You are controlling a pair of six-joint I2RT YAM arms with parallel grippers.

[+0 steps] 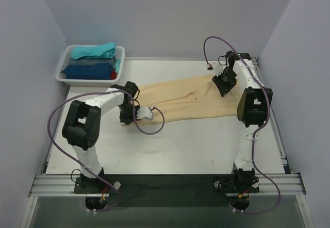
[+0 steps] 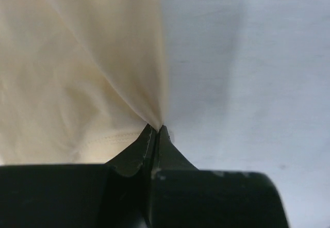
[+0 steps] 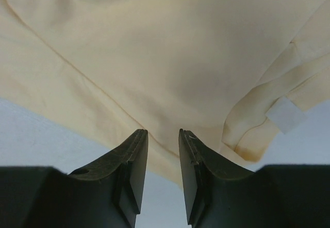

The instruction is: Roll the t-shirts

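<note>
A cream t-shirt (image 1: 172, 107) lies spread long across the table, partly folded along its length, with a raised fold near its middle. At its left end my left gripper (image 1: 126, 120) is down on the near corner. The left wrist view shows that gripper shut, with a pinch of the cream cloth (image 2: 124, 68) running into its tips. Over the right part of the shirt hangs my right gripper (image 1: 221, 91). In the right wrist view its fingers (image 3: 135, 161) stand apart above the cloth (image 3: 154, 68), with nothing between them. A pale label (image 3: 285, 114) shows at the shirt's edge.
A white basket (image 1: 121, 68) at the back left holds several folded cloths, teal (image 1: 93, 51), grey and dark blue (image 1: 87, 72). The table's front half (image 1: 165, 148) is bare white surface.
</note>
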